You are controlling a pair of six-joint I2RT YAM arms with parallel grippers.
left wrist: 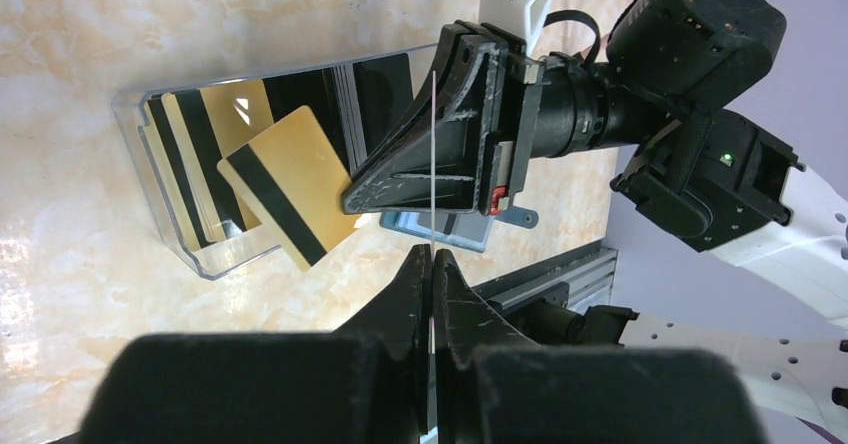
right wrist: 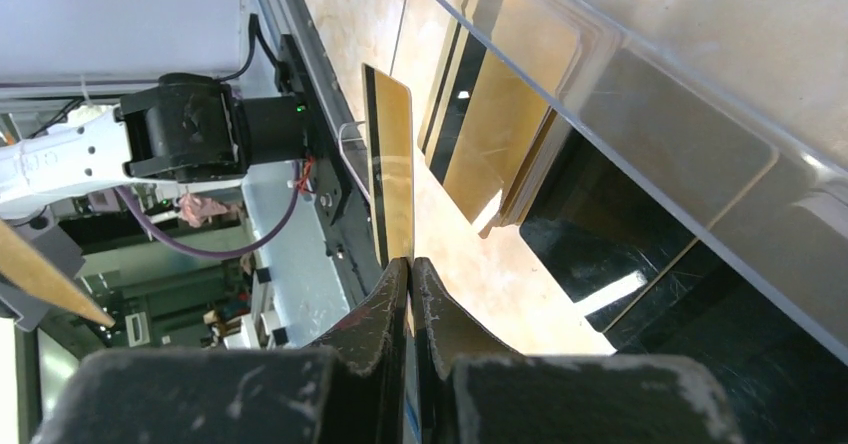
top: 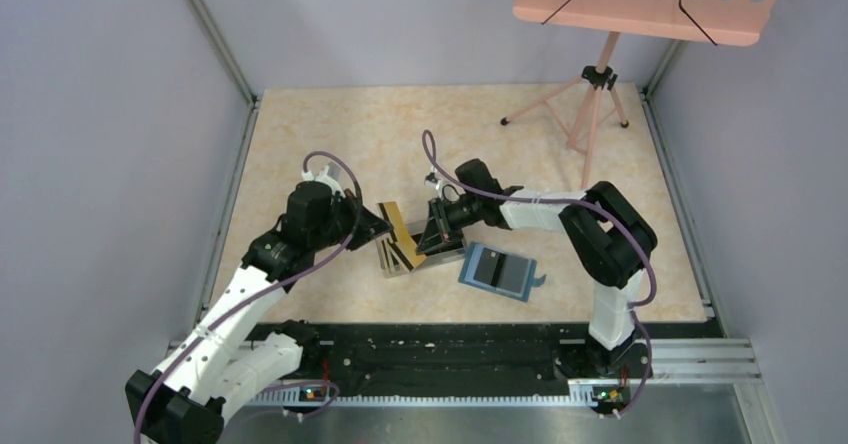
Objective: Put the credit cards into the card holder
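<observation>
A clear tray [left wrist: 140,134] holds gold-and-black cards [left wrist: 180,164] and dark cards [left wrist: 385,94]. My left gripper [top: 386,230] is shut on a card [left wrist: 433,164], seen edge-on in the left wrist view. My right gripper is shut on a gold card [right wrist: 390,154] with a black stripe, held over the tray's left part and tilted. The blue card holder [top: 498,271], with a grey inside and dark middle band, lies right of the tray.
A pink stand [top: 590,134] stands at the back right. Bare tabletop [top: 320,124] lies behind the arms. Grey walls enclose the sides and back.
</observation>
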